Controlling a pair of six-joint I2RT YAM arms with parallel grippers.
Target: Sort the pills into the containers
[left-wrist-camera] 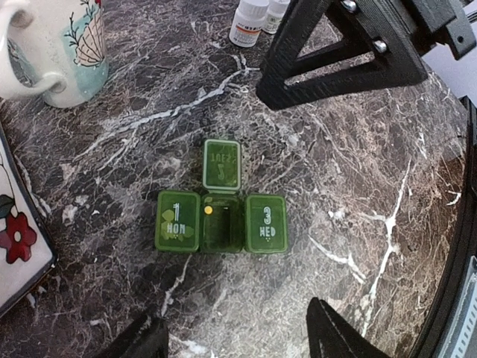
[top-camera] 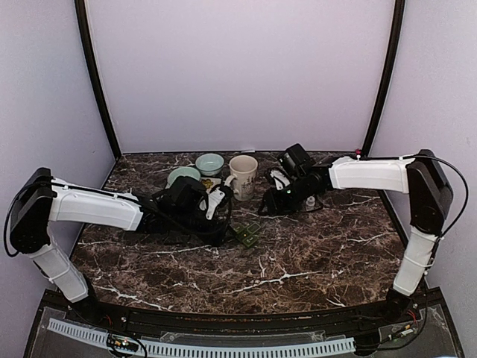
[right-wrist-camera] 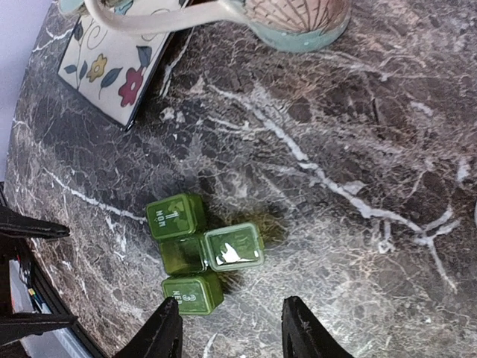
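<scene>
Green pill boxes [top-camera: 245,234] lie clustered mid-table. In the left wrist view, a MON box [left-wrist-camera: 177,221], a WED box [left-wrist-camera: 265,224] and a box above them [left-wrist-camera: 222,164] surround a darker one [left-wrist-camera: 223,224] with a small yellow spot. My left gripper hangs near the cluster, open, empty between its fingers. My right gripper is also open and empty, above the table just short of the boxes; it shows at top right in the left wrist view too. White pill bottles [left-wrist-camera: 247,22] stand at the back right, partly hidden in the top view.
A mug [top-camera: 243,178] stands behind the boxes, with pale bowls [top-camera: 209,163] at the back left and a flowered board [left-wrist-camera: 16,231] beside them. The front of the table is clear.
</scene>
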